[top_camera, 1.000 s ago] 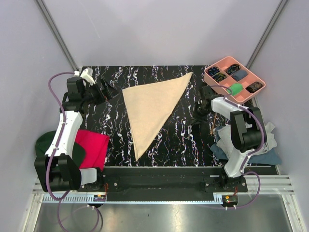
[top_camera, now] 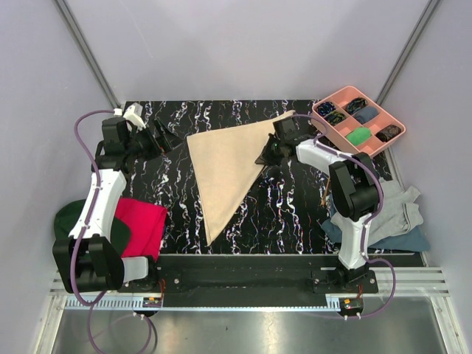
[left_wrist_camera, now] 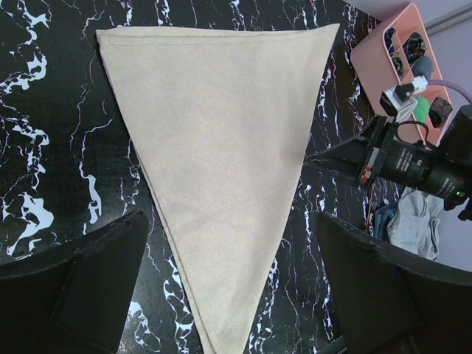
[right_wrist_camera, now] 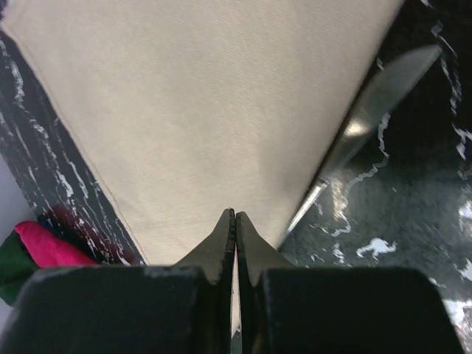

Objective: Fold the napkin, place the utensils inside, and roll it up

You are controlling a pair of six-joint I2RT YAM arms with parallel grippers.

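The beige napkin (top_camera: 225, 162) lies folded into a triangular shape on the dark marbled table. My right gripper (top_camera: 261, 158) is shut over its right edge; in the right wrist view its fingertips (right_wrist_camera: 230, 225) are together with nothing visible between them. Beside that edge, in the right wrist view, lies a metal utensil (right_wrist_camera: 372, 103) with a broad blade and thin handle. My left gripper (top_camera: 164, 137) hangs open left of the napkin, its fingers empty.
A pink divided bin (top_camera: 344, 96) stands back right. Grey and blue cloths (top_camera: 398, 217) lie front right, with thin wooden sticks (top_camera: 325, 192) beside them. Red (top_camera: 144, 221) and green cloths lie front left. The table front centre is clear.
My right arm has moved left and up from the bare table right of the napkin to over the napkin's right edge. The left arm has not moved.
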